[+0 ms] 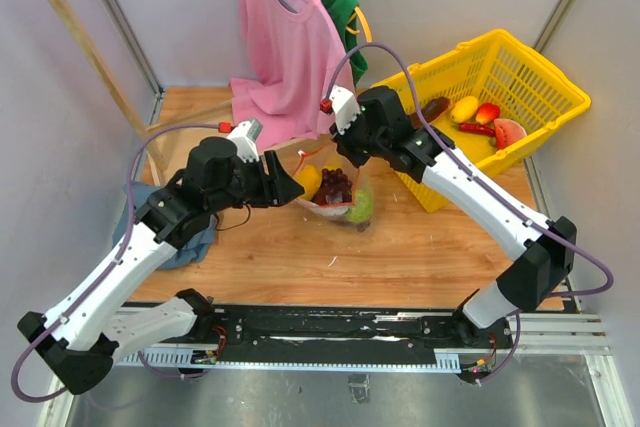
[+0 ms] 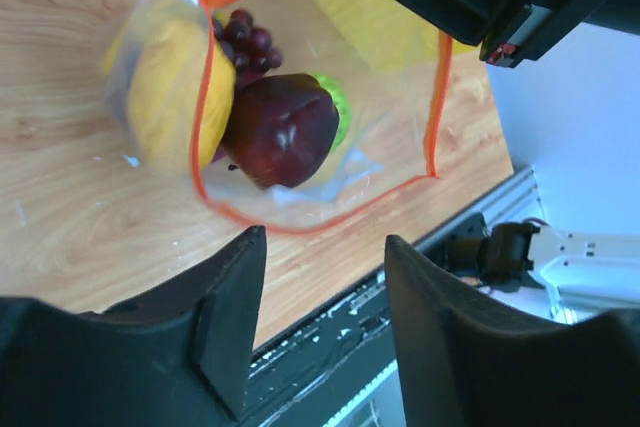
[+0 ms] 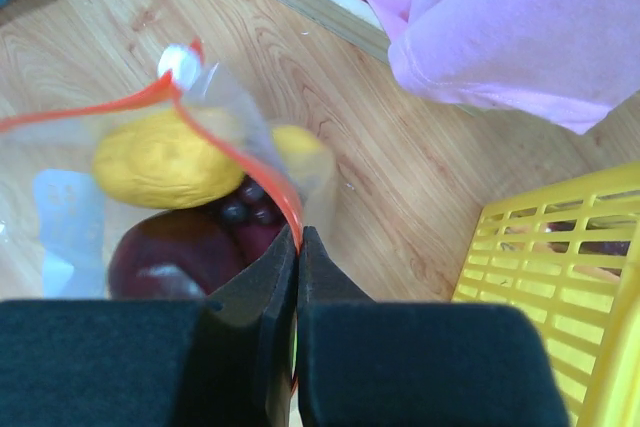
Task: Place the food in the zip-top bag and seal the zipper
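Note:
A clear zip bag with orange zipper point(image 1: 330, 205) holds a yellow fruit point(image 2: 170, 87), dark grapes point(image 2: 250, 45), a dark red round fruit point(image 2: 285, 127) and something green point(image 1: 358, 209). My right gripper is shut on the zipper edge of the bag, lifting its rim. My left gripper stands open just beside the bag's opening, with nothing between its fingers.
A yellow basket point(image 1: 540, 97) with produce stands at the back right, close to the right gripper. A pink shirt point(image 1: 275, 47) hangs on a wooden rack behind. A blue cloth point(image 1: 180, 252) lies at the left. Front table is clear.

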